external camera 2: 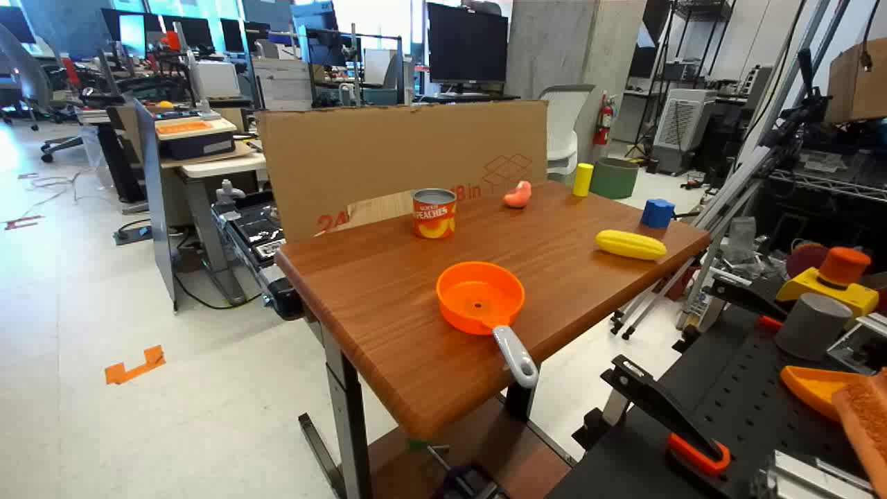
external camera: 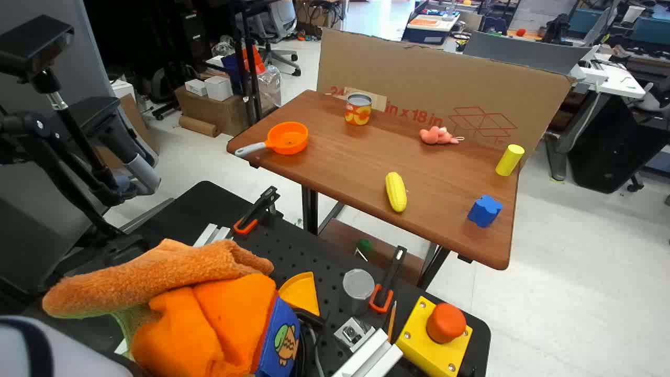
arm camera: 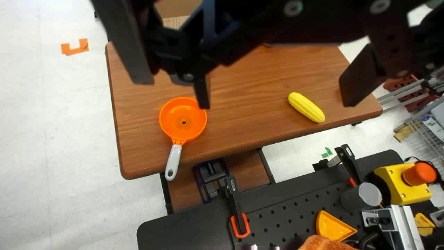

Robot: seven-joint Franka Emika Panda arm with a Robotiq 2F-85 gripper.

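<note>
In the wrist view my gripper is open above the brown table [arm camera: 249, 96], its two dark fingers wide apart with nothing held between them. An orange pan [external camera: 289, 137] with a grey handle sits near the table's left end. The yellow corn [external camera: 395, 191] lies by the edge facing the black pegboard bench. Toward the cardboard stand a peaches can [external camera 2: 434, 213] and a pink soft toy [external camera: 437, 135]. A yellow cylinder [external camera: 509, 159] and a blue block [external camera: 484, 210] occupy the other end. Gripper parts hide the table's far side in the wrist view.
A tall cardboard panel [external camera: 439, 81] walls off the table's back edge. Clamps, a yellow box with a red button [external camera: 446, 323] and an orange plush glove [external camera: 207, 314] crowd the black bench [external camera: 326, 251]. The table's middle is bare.
</note>
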